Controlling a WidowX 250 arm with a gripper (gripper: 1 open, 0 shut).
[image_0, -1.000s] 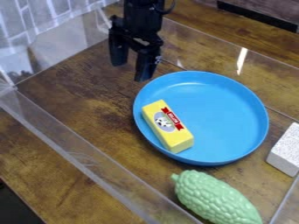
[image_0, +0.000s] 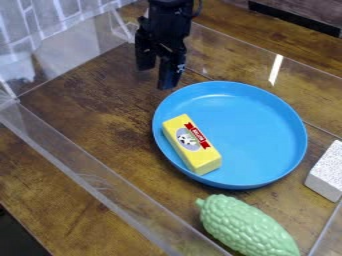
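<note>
My black gripper (image_0: 159, 62) hangs at the top centre, open, with nothing seen between its fingers, above the wooden floor behind a blue plate (image_0: 261, 130). A yellow box (image_0: 191, 145) with a red label lies on the left part of the plate.
A green bumpy object (image_0: 247, 225) lies at the bottom right, and a white block (image_0: 326, 172) sits at the right edge. Clear plastic walls (image_0: 74, 160) border the wooden floor (image_0: 87, 105), whose left area is free.
My gripper has shifted slightly, its fingers looking a little closer together in this view. The plate, box and other objects have stayed put.
</note>
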